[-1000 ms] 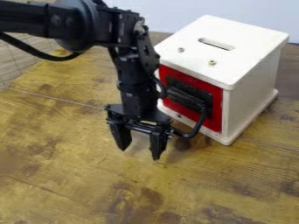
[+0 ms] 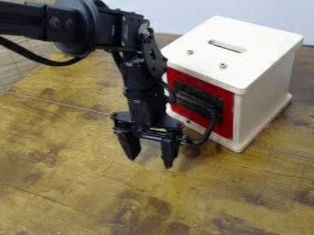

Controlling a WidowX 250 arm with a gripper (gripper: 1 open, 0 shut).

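My black gripper [image 2: 149,150] hangs low over the wooden floor in the middle of the camera view, its two fingers apart and pointing down with nothing between them. Just right of it stands a white box [image 2: 263,105] with a slot in its top and a red front panel [image 2: 183,110]. A dark fitting sits on the red panel, partly hidden behind my arm and its cable.
The wooden surface [image 2: 98,193] is clear in the front and on the left. A tiled area shows at the far left behind my arm, and a pale wall stands at the back right.
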